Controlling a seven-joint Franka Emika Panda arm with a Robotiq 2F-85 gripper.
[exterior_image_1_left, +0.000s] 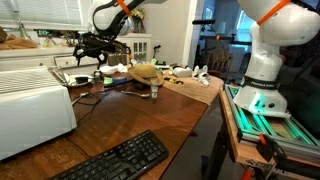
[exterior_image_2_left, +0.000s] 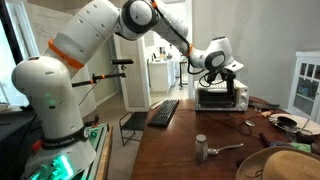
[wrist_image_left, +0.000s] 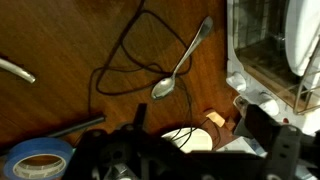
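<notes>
My gripper (exterior_image_1_left: 92, 47) hangs above the far end of the brown table, close to the white toaster oven (exterior_image_1_left: 35, 112). In the wrist view, the dark fingers (wrist_image_left: 131, 145) of the gripper stand wide apart, so it is open with nothing held. A metal spoon (wrist_image_left: 184, 62) lies on the tabletop beyond them, beside a thin black cable (wrist_image_left: 110, 66). The toaster oven (wrist_image_left: 268, 72) runs along the right of that view with its white knobs showing. From the other side, the gripper (exterior_image_2_left: 225, 75) appears in front of the toaster oven (exterior_image_2_left: 215, 97).
Near the front edge lies a black keyboard (exterior_image_1_left: 113, 158). A straw hat (exterior_image_1_left: 148, 74) and a small shaker (exterior_image_1_left: 154, 90) occupy the far side. In the wrist view, a blue tape roll (wrist_image_left: 38, 160) sits at lower left. Bare tabletop (exterior_image_2_left: 165, 150) spreads across the middle.
</notes>
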